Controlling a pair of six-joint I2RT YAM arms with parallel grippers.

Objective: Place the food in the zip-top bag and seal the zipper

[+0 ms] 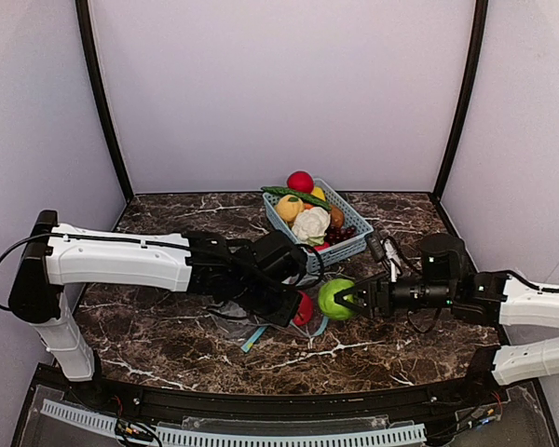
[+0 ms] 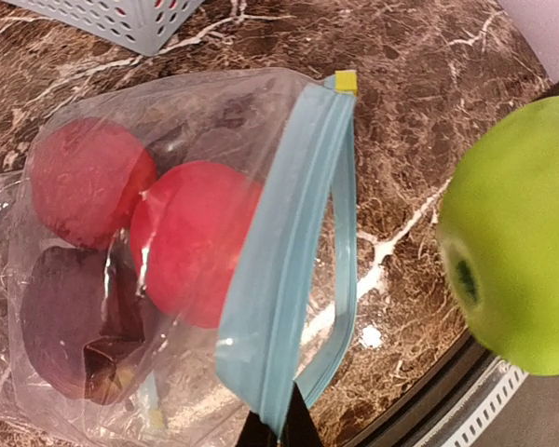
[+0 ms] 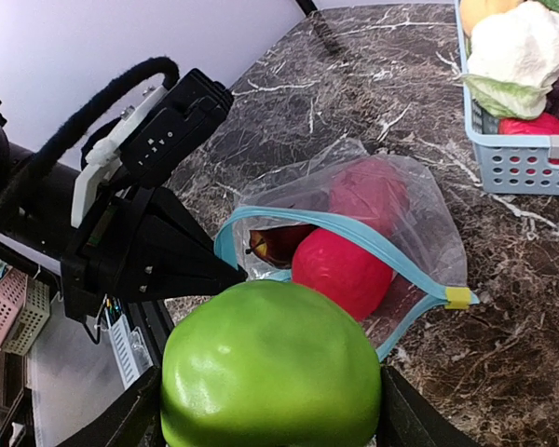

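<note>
The clear zip top bag [image 2: 65, 205] lies on the marble table with two red foods [image 2: 191, 242] and a dark purple one [image 2: 61, 317] inside. Its blue zipper [image 2: 279, 251] has a yellow slider [image 3: 457, 298] at one end. My left gripper is shut on the bag's zipper edge at the near corner, holding it raised. My right gripper [image 1: 349, 300] is shut on a green apple-like food [image 3: 270, 363], held just right of the bag's opening.
A blue basket [image 1: 345, 244] of produce, with cauliflower, cucumber, grapes and others, stands at the back centre. Bare table [image 1: 168, 345] lies at the left and at the right.
</note>
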